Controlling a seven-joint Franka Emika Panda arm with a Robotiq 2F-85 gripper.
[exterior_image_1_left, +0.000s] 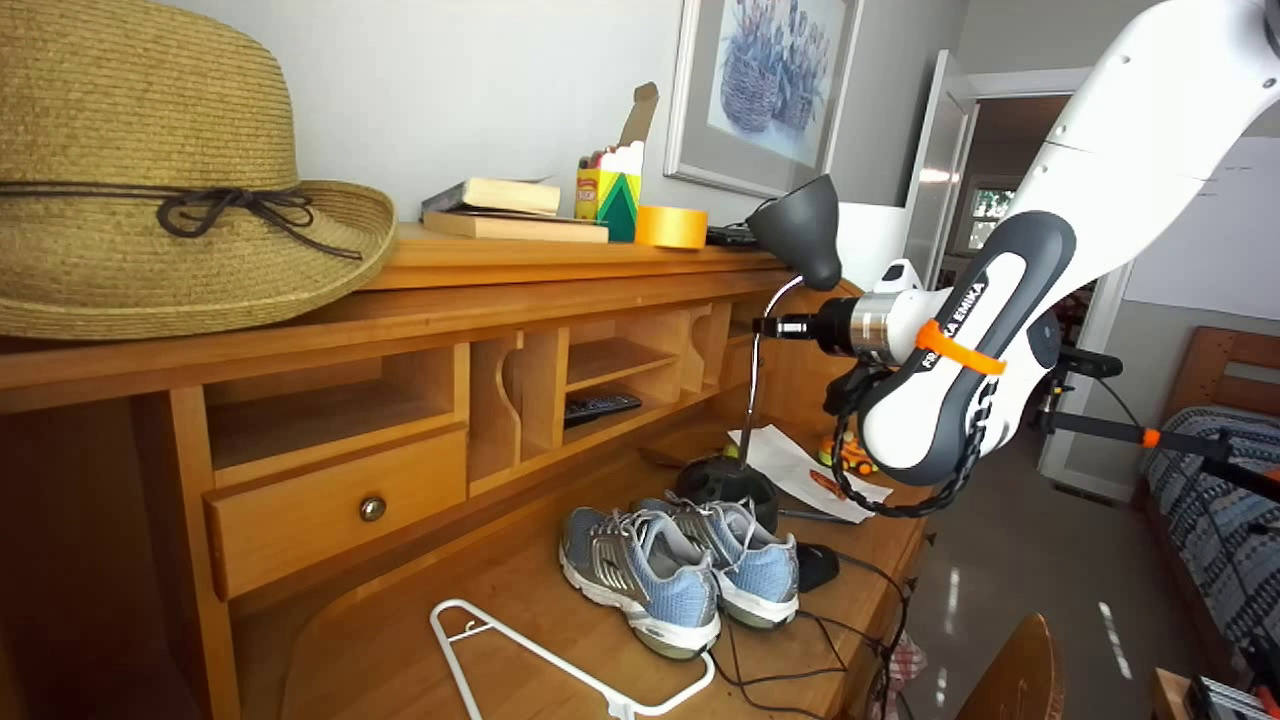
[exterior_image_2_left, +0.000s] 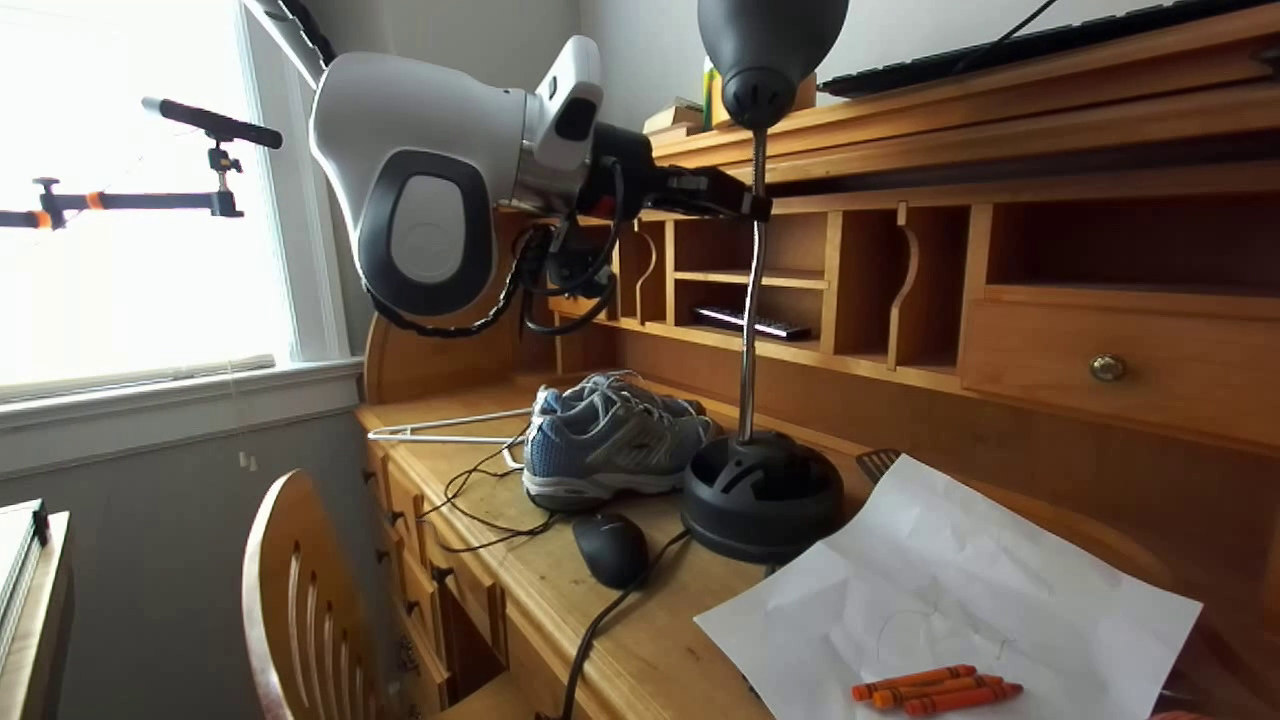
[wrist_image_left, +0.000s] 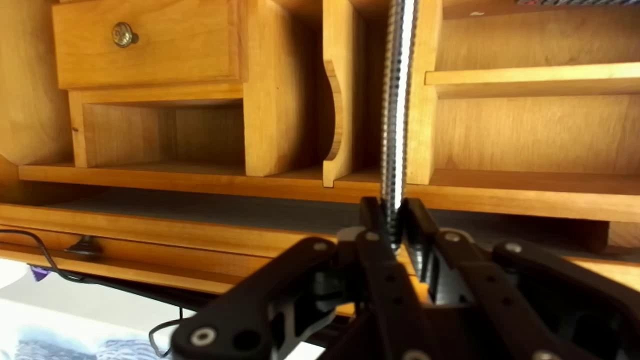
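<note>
A black desk lamp with a round base and a silver gooseneck stands on the desk. My gripper is shut on the gooseneck, a little below the lamp's shade. In the wrist view the ribbed metal neck runs down between the two fingertips, and the gripper grips it from both sides. The lamp's base rests on the desktop in both exterior views.
Blue-grey sneakers sit beside the lamp base. Also on the desk are a white hanger, a black mouse, cables and a paper with several crayons. Cubbies stand behind; a hat lies above.
</note>
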